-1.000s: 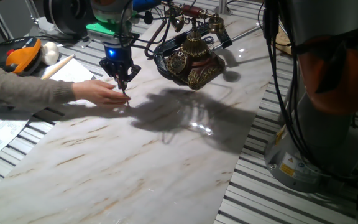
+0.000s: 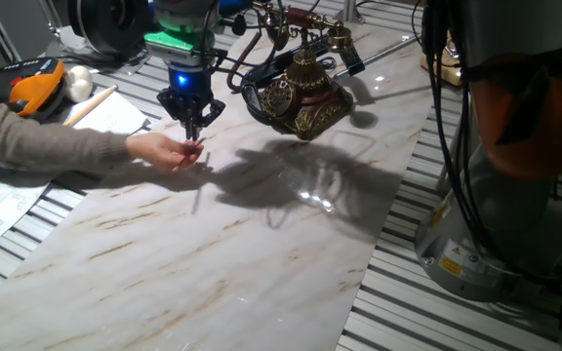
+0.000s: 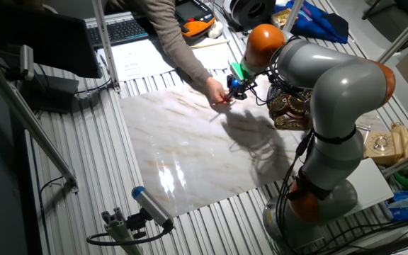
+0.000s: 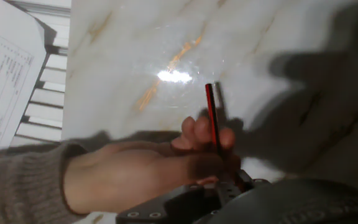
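A slim red and black stick, like a pencil (image 4: 212, 118), is held in a person's hand (image 4: 120, 174), its free end pointing up the wrist view. My gripper (image 2: 191, 135) hangs above the marble-patterned board (image 2: 174, 263), pointing down, with the hand right at its fingertips. In exterior view 2 the hand (image 3: 217, 91) meets the gripper from the left. The fingers look close together in exterior view 1. The stick's lower part disappears behind the person's fingers, so whether my fingers touch or clasp it cannot be made out.
An ornate antique telephone (image 2: 305, 97) stands close to the right of the gripper. Papers (image 3: 139, 60) and an orange-black device (image 2: 37, 90) lie beyond the board on the person's side. The board's front part is bare.
The person's hand has stayed at the gripper's tips, shifting slightly and changing its finger pose. The gripper has moved only a little, toward the right of exterior view 1. The telephone is unmoved.
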